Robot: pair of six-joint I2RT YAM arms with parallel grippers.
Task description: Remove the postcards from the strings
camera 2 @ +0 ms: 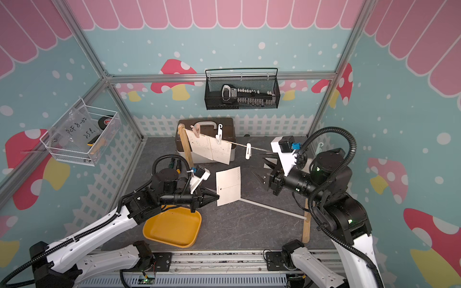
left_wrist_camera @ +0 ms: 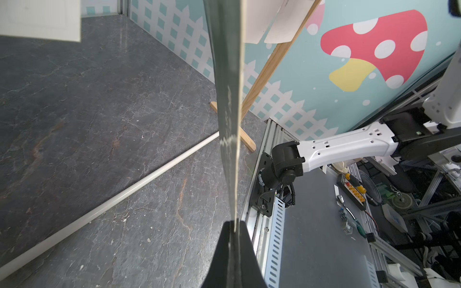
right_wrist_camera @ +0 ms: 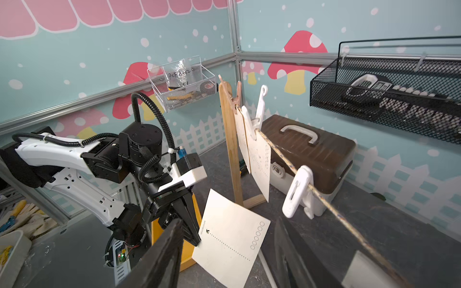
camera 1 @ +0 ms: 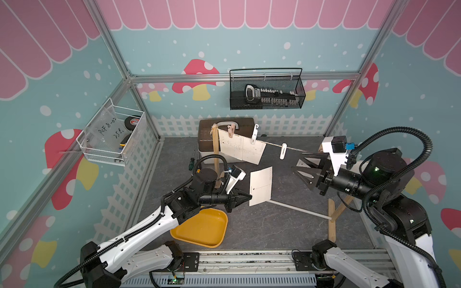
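Observation:
My left gripper (camera 1: 247, 196) is shut on a cream postcard (camera 2: 228, 184), held upright by its edge and seen edge-on in the left wrist view. Other postcards (camera 1: 240, 146) hang on the string (right_wrist_camera: 336, 211) near the left wooden post, under a pink clip (camera 1: 231, 128) and a white clip (camera 1: 255, 132). Another white clip (right_wrist_camera: 297, 192) sits alone on the string. My right gripper (camera 1: 303, 171) stands open at the right part of the string, beside further postcards that it largely hides in the top views.
The yellow tray (camera 1: 197, 230) lies at the front left. A brown toolbox (right_wrist_camera: 307, 144) stands behind the string. A white rod (camera 1: 297, 208) crosses the floor to the right wooden stand (camera 1: 331, 228). Baskets hang on the back and left walls.

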